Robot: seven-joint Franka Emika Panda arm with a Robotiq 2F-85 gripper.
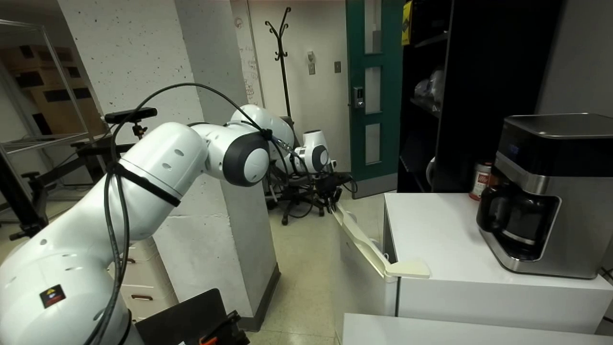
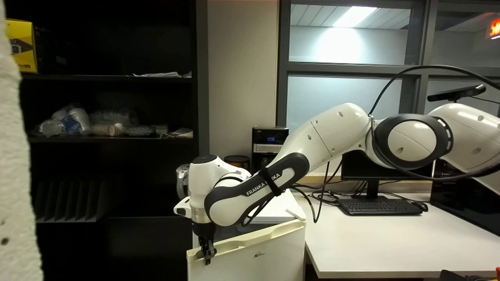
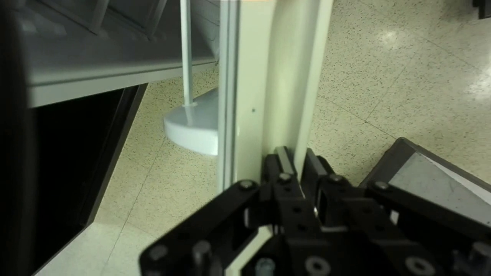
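A small white fridge point(image 1: 488, 304) stands with its door point(image 1: 359, 244) swung part way out from the body. At the free end of the door's cream top edge point(image 2: 262, 236), my gripper point(image 2: 206, 255) points straight down. In the wrist view, the fingers point(image 3: 310, 168) of the gripper are shut on the thin outer lip point(image 3: 313, 92) of the door's recessed edge, one on each side of it. A white door shelf point(image 3: 195, 124) shows on the inner face, and part of the fridge interior point(image 3: 115, 46) is visible beyond the gap.
A coffee maker point(image 1: 563, 201) and a red-labelled can point(image 1: 481, 181) stand on the fridge top. A concrete pillar point(image 1: 221, 247) rises left of the door, with open floor point(image 1: 299, 276) between. Dark shelves point(image 2: 112, 175) stand behind the gripper.
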